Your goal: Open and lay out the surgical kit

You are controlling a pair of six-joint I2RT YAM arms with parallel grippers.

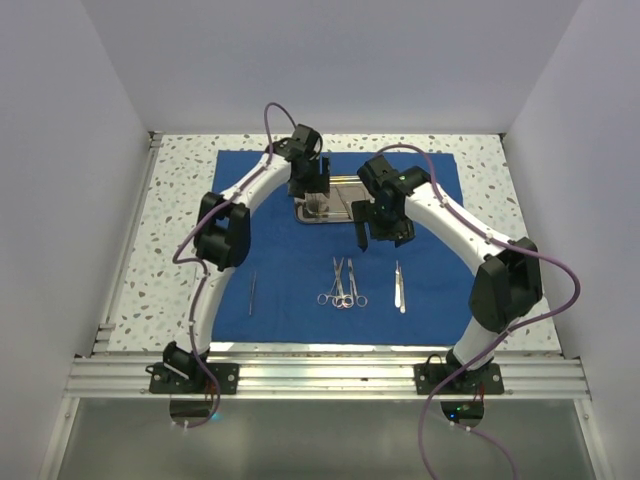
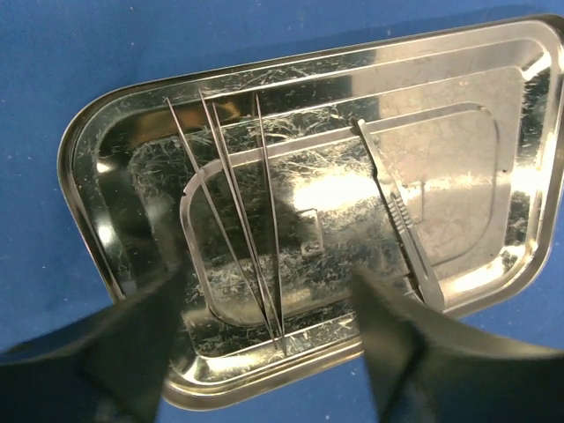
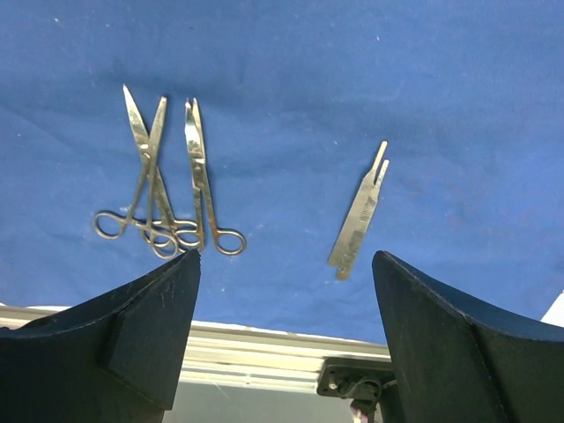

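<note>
My left gripper [image 1: 310,183] hangs over the steel tray [image 1: 344,217], its blurred fingers apart with nothing seen between them. In the left wrist view the tray holds several thin tweezers [image 2: 231,181] and a scalpel handle [image 2: 401,220]. My right gripper [image 1: 383,232] hovers open and empty right of the tray. Below it on the blue cloth lie a cluster of scissors [image 1: 342,285], also in the right wrist view [image 3: 198,159], and two scalpel handles [image 1: 399,287] side by side. A thin instrument [image 1: 253,292] lies alone at the lower left.
The blue cloth [image 1: 285,260] covers most of the speckled table [image 1: 150,250]. Bare cloth lies between the lone instrument and the scissors, and right of the scalpel handles. The two arms are close together at the back.
</note>
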